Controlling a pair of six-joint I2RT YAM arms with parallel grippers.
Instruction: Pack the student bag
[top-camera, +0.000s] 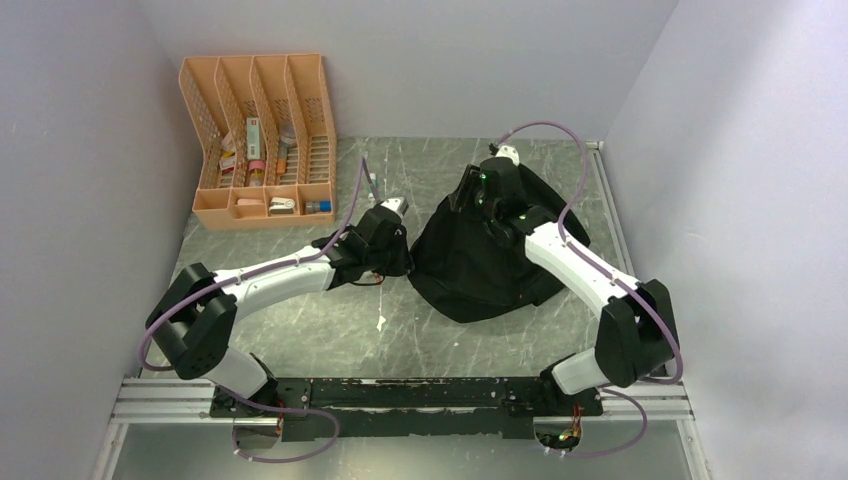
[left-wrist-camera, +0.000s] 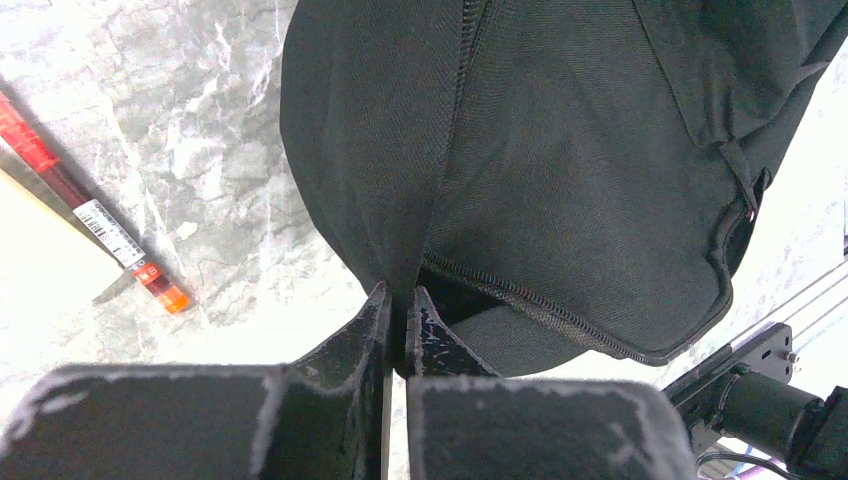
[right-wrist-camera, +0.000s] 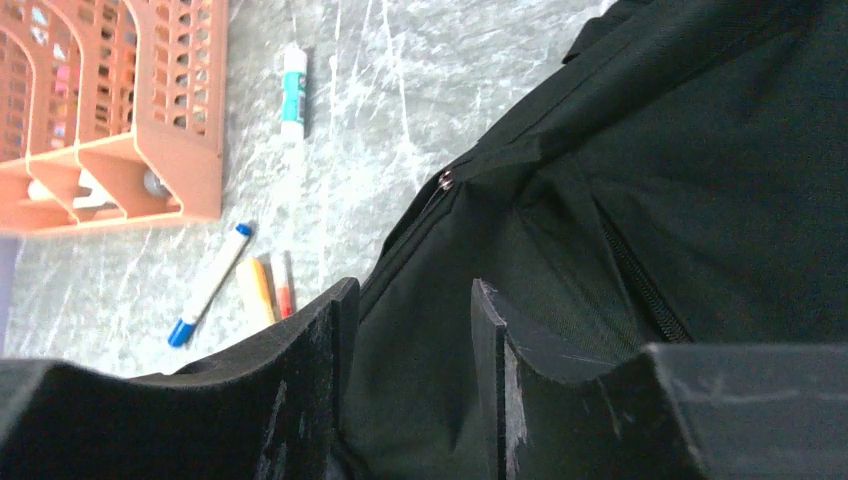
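The black bag lies on the right half of the table, its fabric creased. My left gripper is shut on the bag's cloth edge at its left corner; a zipper and a dark gap in the fabric show just beside the fingers. Above the bag's far side hangs my right gripper, open, with black fabric below and nothing gripped between its fingers. A small metal zipper pull sits at the bag's edge ahead of it. In the top view the right arm hides part of the bag.
An orange organizer with several items stands at the back left. Near the bag lie a blue-capped marker, a yellow item, a red pen and a glue stick. The table's front left is clear.
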